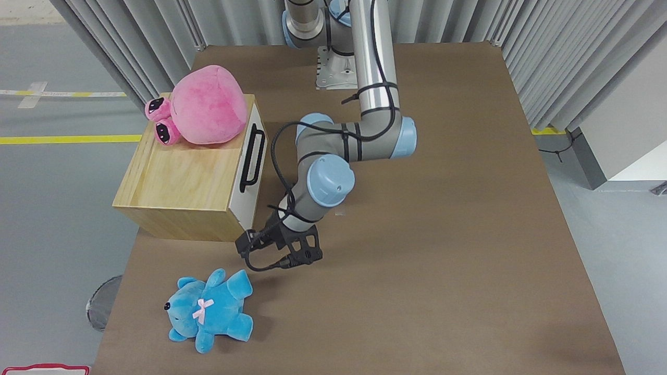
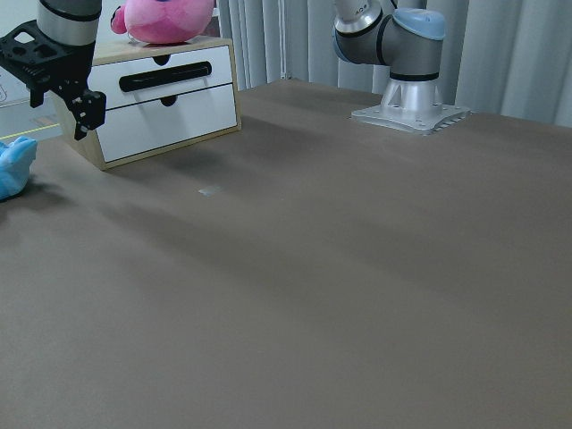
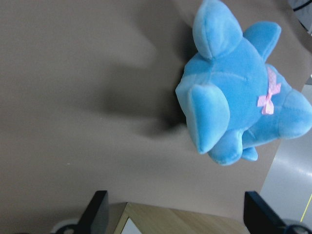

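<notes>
A blue plush bear (image 1: 219,312) with a pink bow lies on its back on the brown table, near the front left; in the wrist view it (image 3: 229,92) fills the upper right. My gripper (image 1: 279,250) hangs just beyond it, by the near end of the wooden drawer cabinet, with its fingers open and apart and nothing visible between them (image 3: 176,214). In the left view the gripper (image 2: 58,112) is above the table, beside the cabinet.
The two-drawer cabinet (image 1: 175,187) stands on the left with a pink plush toy (image 1: 209,106) on top. The table's middle and right (image 1: 469,219) are clear. A clear round bin sits on the floor at the left.
</notes>
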